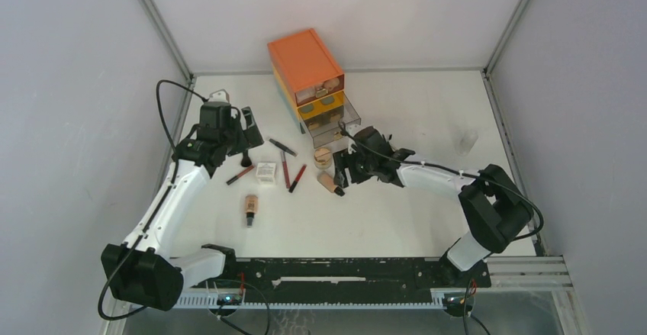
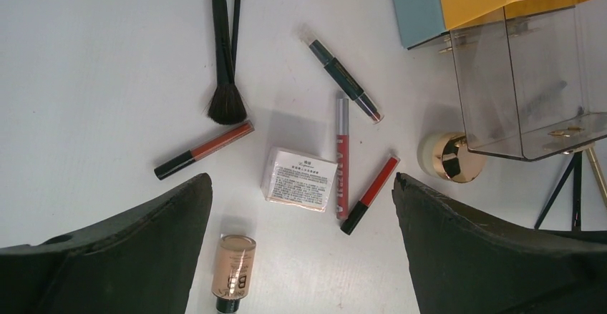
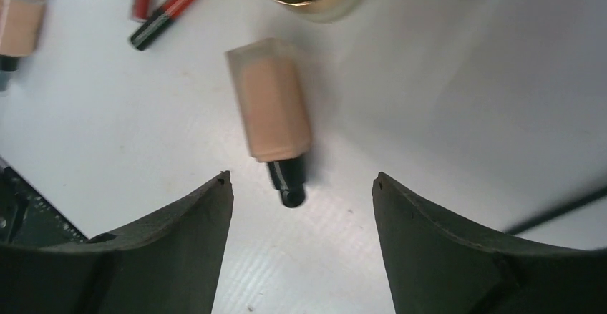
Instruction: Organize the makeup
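Observation:
A foundation bottle (image 3: 274,106) with a black cap lies between and ahead of the open fingers of my right gripper, seen in the right wrist view. My left gripper hangs open above the left group: a white box (image 2: 298,179), red lip glosses (image 2: 379,179), a dual-ended stick (image 2: 341,78), brushes (image 2: 226,101) and another foundation bottle (image 2: 232,267). A round gold-topped jar (image 2: 458,162) sits beside the organizer (image 1: 305,60), whose clear lower drawer (image 2: 544,78) is out.
Thin pencils or brushes (image 2: 576,189) lie right of the organizer, partly hidden by my right arm in the top view. The table's front (image 1: 290,236) is clear between the arms.

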